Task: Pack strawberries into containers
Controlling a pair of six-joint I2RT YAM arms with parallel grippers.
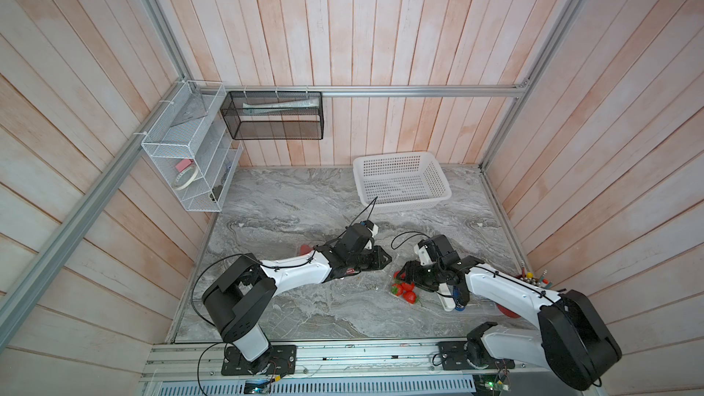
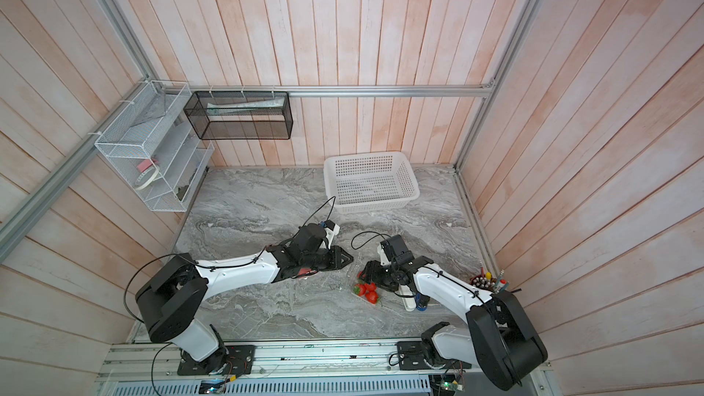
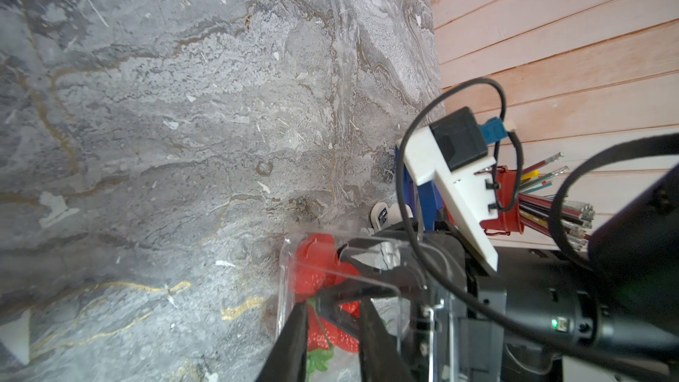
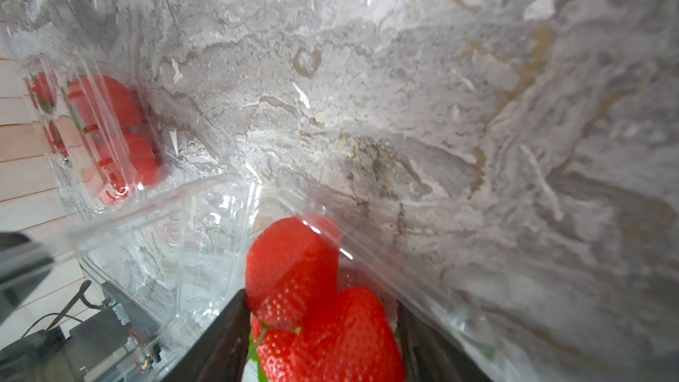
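A clear plastic container with its lid raised (image 3: 375,276) and several red strawberries (image 1: 405,293) inside stands near the middle front of the table. My right gripper is open, its fingers on either side of the strawberries (image 4: 346,339) in the right wrist view; whether they touch the fruit cannot be told. To the left and slightly above, my left gripper (image 1: 385,258) has its fingertips parted, with nothing seen held between them. In the left wrist view its fingers (image 3: 293,339) overlap the container. A second clear container of strawberries (image 4: 116,127) lies under the left arm.
At the back stands an empty white basket (image 1: 403,179). White and blue items (image 1: 448,297) lie under the right wrist, and a red cup of pens (image 3: 505,201) is at the right wall. Between the basket and arms the table is clear.
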